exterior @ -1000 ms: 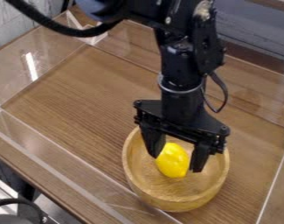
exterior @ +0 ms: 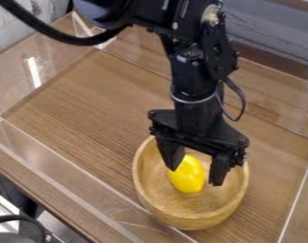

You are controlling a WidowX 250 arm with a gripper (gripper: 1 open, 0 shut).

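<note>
My black gripper [exterior: 193,156] hangs from the top of the view down over a round tan bowl [exterior: 194,216], its fingers open and spread apart inside the bowl's upper area. A yellow object [exterior: 188,178] lies in the bowl, just below and between the fingers; its top is partly hidden by the gripper, and I cannot tell whether the fingers touch it.
The bowl stands near the front of a wooden table [exterior: 81,114], with a clear plastic edge along the left front. The left and back of the table are clear. A dark cable is at the bottom left corner.
The gripper has shifted slightly and tilted. The yellow object sits about where it was, still in the bowl.
</note>
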